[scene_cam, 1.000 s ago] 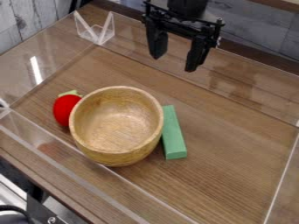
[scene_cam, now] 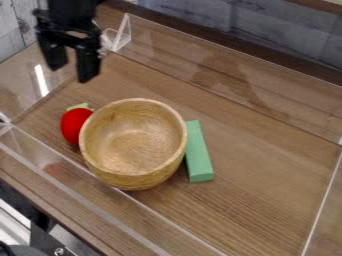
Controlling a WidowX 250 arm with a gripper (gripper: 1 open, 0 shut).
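Observation:
My gripper (scene_cam: 67, 60) is at the upper left, dark and blurred, above a red object (scene_cam: 76, 127) with a green top. It is open. A large tan wooden bowl (scene_cam: 134, 145) sits just right of the red object. A green bar (scene_cam: 198, 152) lies along the bowl's right side.
The wooden table (scene_cam: 267, 110) is clear across the right and the upper middle. Its left side has a pale edge, with a darker area beyond it at the lower left.
The gripper and arm have swept from the upper right across to the upper left. The bowl, red object and green bar have not visibly moved.

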